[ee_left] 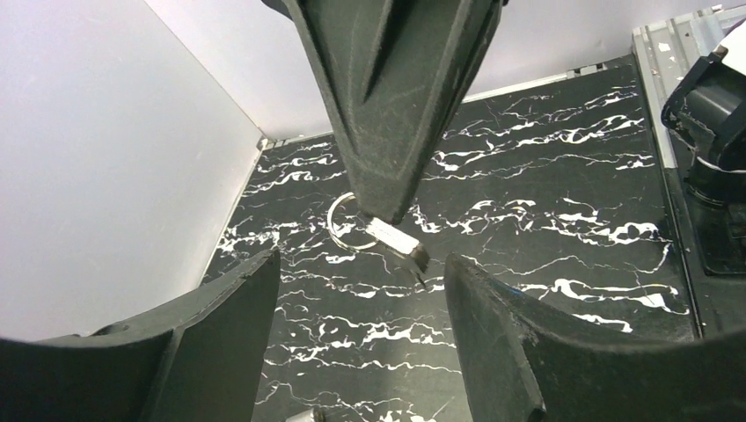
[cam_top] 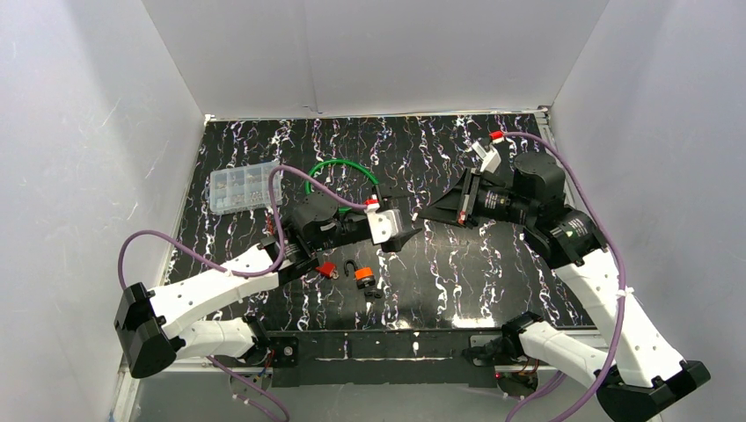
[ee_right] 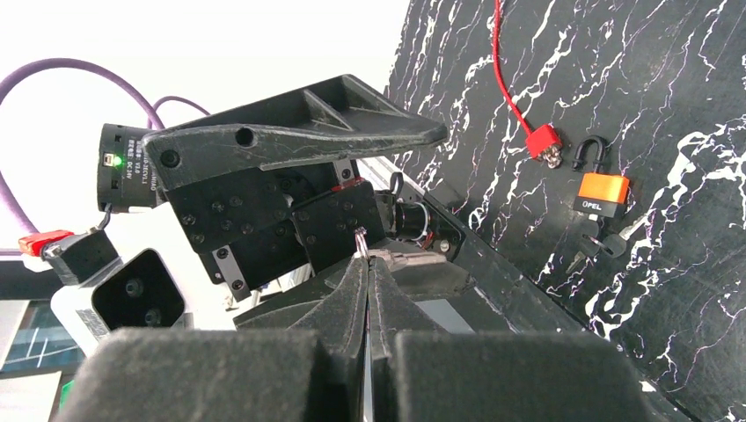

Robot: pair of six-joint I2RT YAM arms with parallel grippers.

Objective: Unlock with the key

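My right gripper is shut on a small metal key (ee_right: 409,258), which juts out from its fingertips. A thin ring (ee_left: 341,227) hangs by the key (ee_left: 394,236) in the left wrist view. Facing it from the left, my left gripper stands open, its fingers (ee_left: 233,299) apart on either side of the key without visibly touching it. On the table lies an orange padlock (ee_right: 603,186) with a dark shackle, and keys (ee_right: 603,242) beside it. A red lock (ee_right: 544,141) on a red cable lies near it.
A green cable loop (cam_top: 341,162) lies behind the left gripper, partly hidden by the arm. At the left stands a clear compartment box (cam_top: 242,187). The right part of the black marbled table (cam_top: 493,272) is bare.
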